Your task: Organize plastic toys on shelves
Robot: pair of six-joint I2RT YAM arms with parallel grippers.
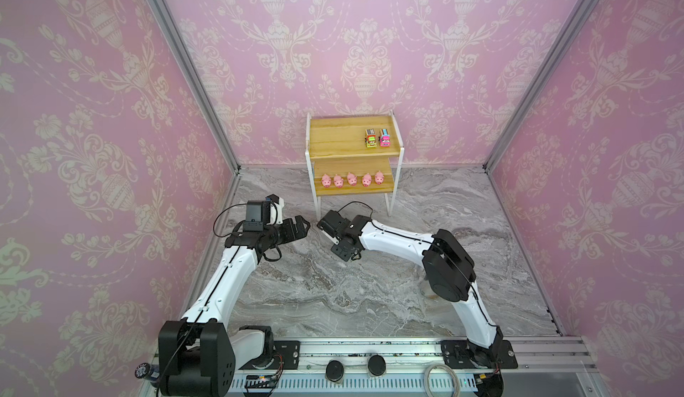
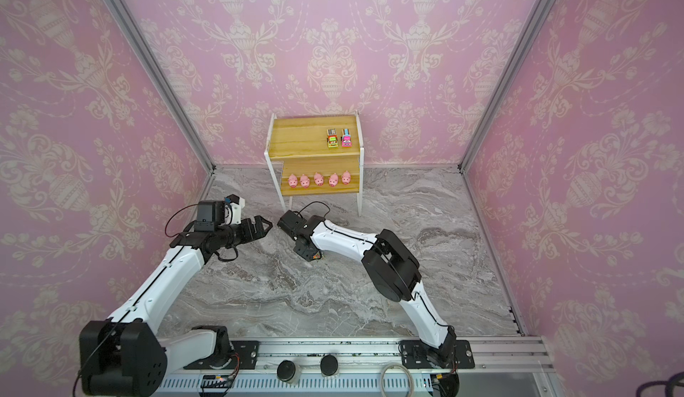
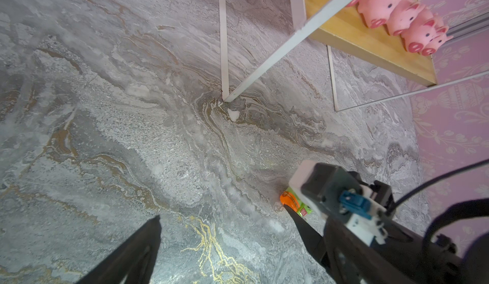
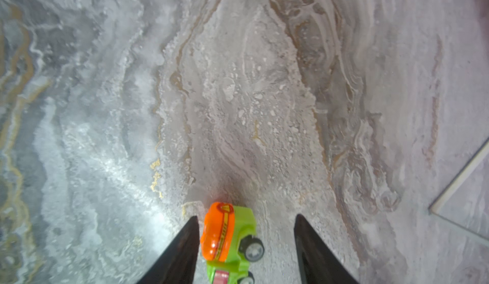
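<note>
An orange and green toy car (image 4: 219, 238) rests on the marble surface, between the fingers of my right gripper in the right wrist view. It lies closer to the left finger, with a gap to the right one; the fingers stand part open, not gripping it. The left wrist view shows the same car (image 3: 290, 199) partly covered by the right gripper. My left gripper is open and empty, off to the left of the shelf. Two toy cars, one yellow-red (image 1: 370, 139) and one pink (image 1: 384, 138), sit at the right of the top shelf (image 1: 335, 133).
Several pink pigs (image 1: 352, 179) stand in a row on the lower shelf (image 1: 356, 191). The white shelf legs (image 3: 224, 44) reach the floor just behind the right gripper. Marble floor to the right of the shelf is clear.
</note>
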